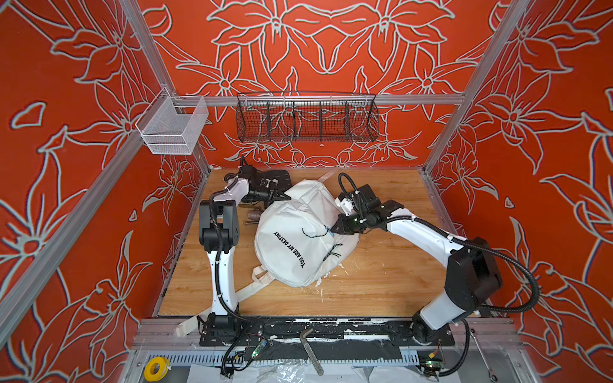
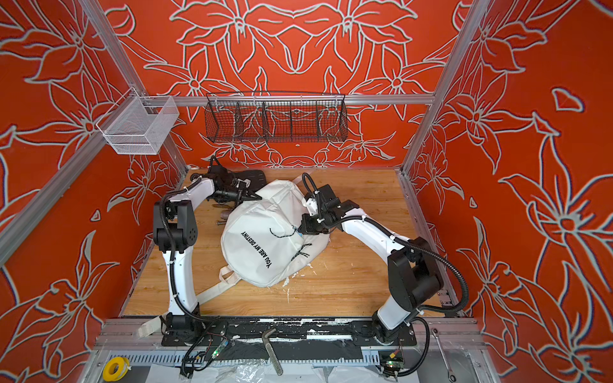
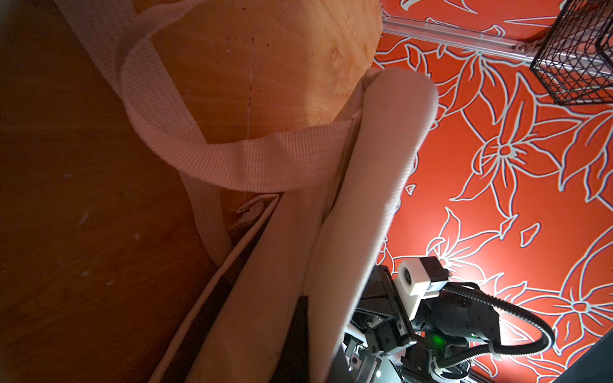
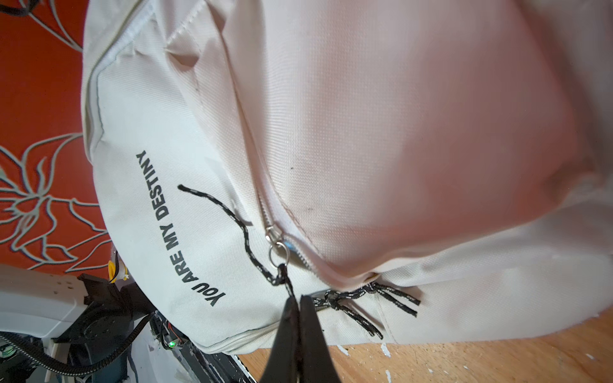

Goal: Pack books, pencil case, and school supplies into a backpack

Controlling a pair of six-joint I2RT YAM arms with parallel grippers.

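The white backpack (image 1: pixel 297 239), lettered YOU ARE MY DESTINY, lies on the table. At its upper left edge my left gripper (image 1: pixel 286 197) is shut on the fabric; in the left wrist view one dark finger (image 3: pixel 293 348) shows against the cloth, the other hidden behind a fold. My right gripper is shut on the black cord (image 4: pixel 286 281) of a zipper pull, whose metal ring (image 4: pixel 279 254) stands beyond the fingertips. A second knotted cord (image 4: pixel 364 300) rests farther along the zipper. A bit of blue shows beside the slider. The contents are otherwise hidden.
Behind the left gripper lies a flat black item (image 1: pixel 278 177), and a small grey-brown object (image 1: pixel 254 215) sits below it. One strap (image 1: pixel 255 290) trails to the table's front left. Wire baskets (image 1: pixel 306 118) hang at the back. Table space on the right is clear.
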